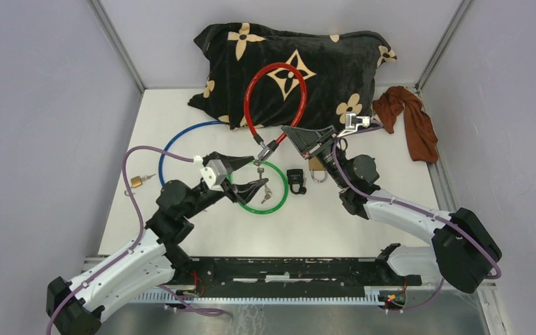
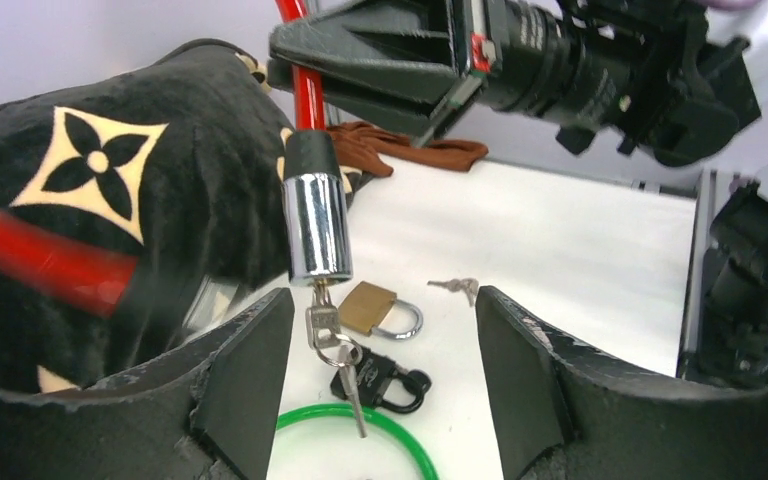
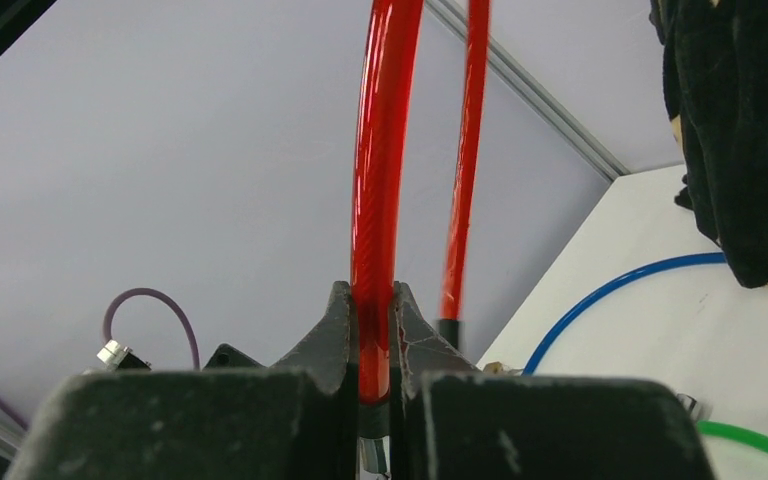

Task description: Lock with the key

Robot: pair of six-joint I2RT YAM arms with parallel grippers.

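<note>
A red cable lock (image 1: pixel 274 66) hangs in a loop from my right gripper, which is shut on the red cable, as the right wrist view shows. Its chrome lock cylinder (image 2: pixel 318 228) hangs below those fingers, with a key (image 2: pixel 352 395) on a ring at its bottom end. My left gripper stands open just beside the cylinder and key, its fingers apart with neither touching the key visibly. In the left wrist view the other red cable end is blurred at the left.
A black-patterned pillow (image 1: pixel 227 63) and brown cloth (image 1: pixel 419 129) lie at the back. Green cable (image 1: pixel 285 195), blue cable (image 1: pixel 174 139), black padlock (image 1: pixel 295 180), brass padlocks (image 1: pixel 137 181) and loose keys lie on the white table (image 1: pixel 363 234). The table's right part is fairly clear.
</note>
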